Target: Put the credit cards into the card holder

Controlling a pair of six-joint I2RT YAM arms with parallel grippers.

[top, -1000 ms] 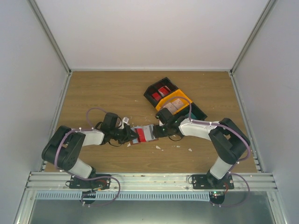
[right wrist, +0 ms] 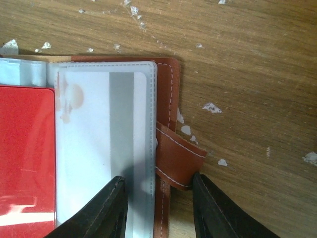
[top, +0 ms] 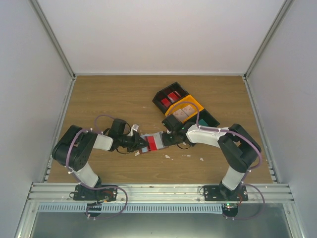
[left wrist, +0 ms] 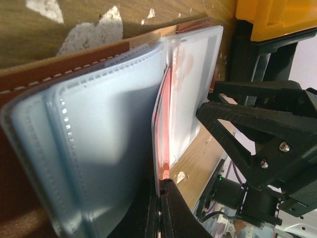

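The brown card holder [right wrist: 168,94] lies open on the table with its clear sleeves [left wrist: 106,124] fanned out. A red card [right wrist: 25,158] lies beside the white sleeve in the right wrist view; in the left wrist view the red card [left wrist: 163,129] is seen edge-on among the sleeves. My left gripper is shut with the thin edge of that card at its fingertips. My right gripper stands part open over the holder's right border, one finger above the clear sleeve and the other by the brown strap [right wrist: 181,156].
Behind the right arm stand a black tray [top: 161,95] with red cards, an orange tray [top: 197,105] with pale cards, and another dark tray [top: 212,120]. White flecks dot the wood near the holder. The table's left rear is clear.
The left arm has shifted slightly to the right, and the red card's visible face sits a little farther right. My right gripper stays at the holder's right edge, its arm slightly moved.
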